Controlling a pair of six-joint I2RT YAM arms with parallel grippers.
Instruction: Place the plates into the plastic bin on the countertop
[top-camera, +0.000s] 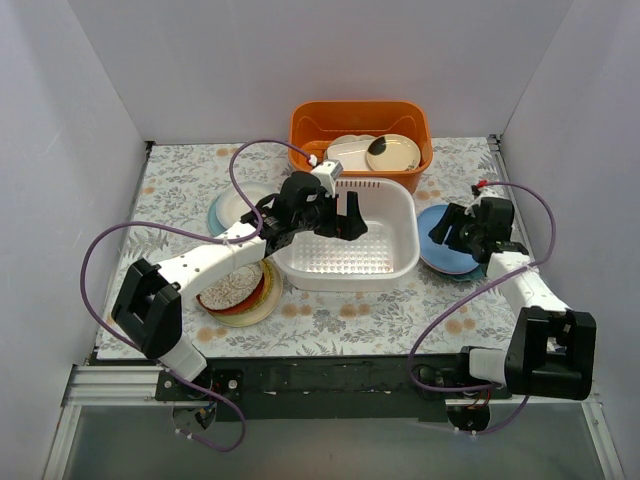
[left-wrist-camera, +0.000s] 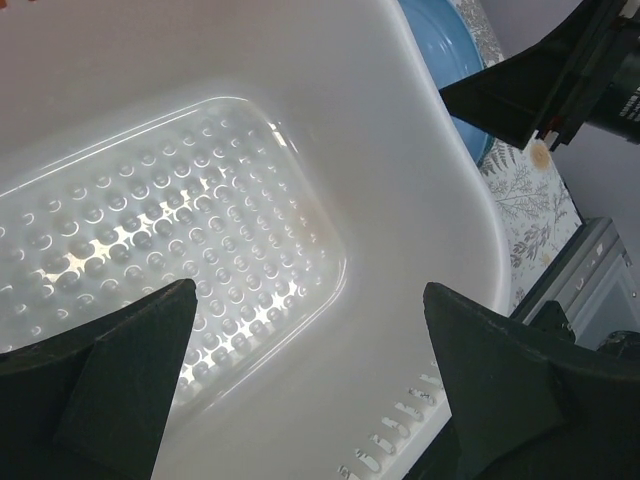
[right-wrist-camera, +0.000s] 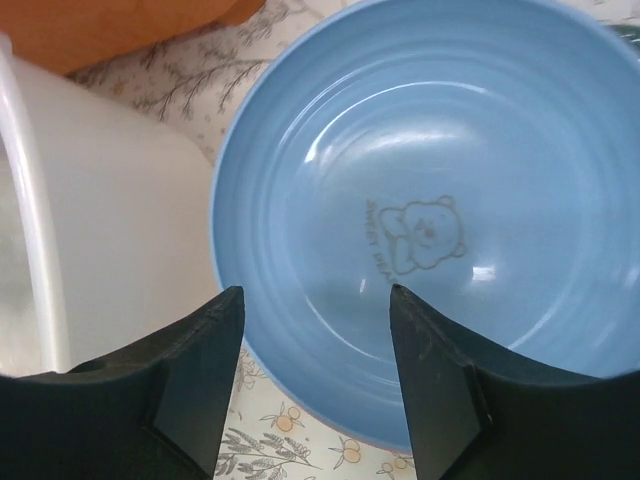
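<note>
The white plastic bin sits mid-counter. My open left gripper is over it; the left wrist view shows its empty dimpled floor. My open right gripper hovers over the blue plate with the bear print, right of the bin, nothing between its fingers. At the left, a white plate rests on a blue one, and a stack of colored plates lies nearer the front.
An orange bin holding pale plates stands at the back. Side walls border the counter. Small clear patches of patterned countertop lie at the front.
</note>
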